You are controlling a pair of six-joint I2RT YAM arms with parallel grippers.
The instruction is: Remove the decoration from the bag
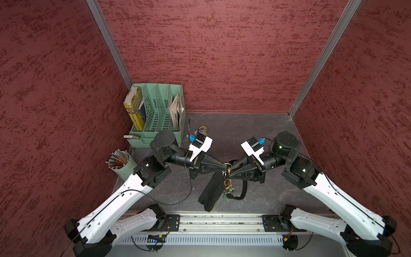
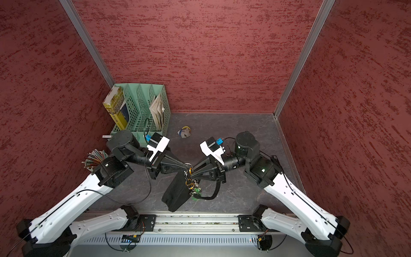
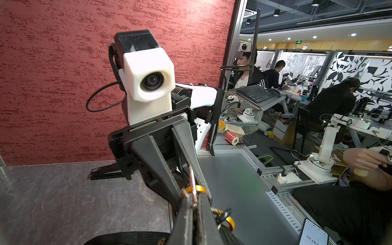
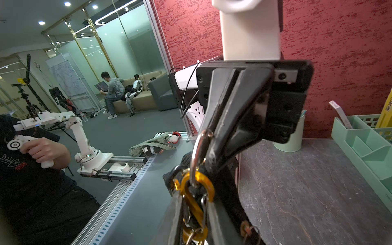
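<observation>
A black bag point(image 1: 209, 192) hangs from my left gripper above the table's front centre with a strap point(image 2: 209, 197) beside it and a cluster of gold and silver rings with green charms point(image 1: 227, 188). My left gripper point(image 1: 223, 168) is shut at the top of this cluster, on a silver clasp point(image 4: 199, 151). My right gripper meets it from the right, its fingers either side of a gold carabiner point(image 4: 204, 183); whether they grip it is unclear.
A green file rack point(image 1: 152, 137) with books and papers stands back left, a pen cup point(image 1: 125, 170) left. A small grey object point(image 2: 184, 133) lies behind the grippers. The table's back right is clear.
</observation>
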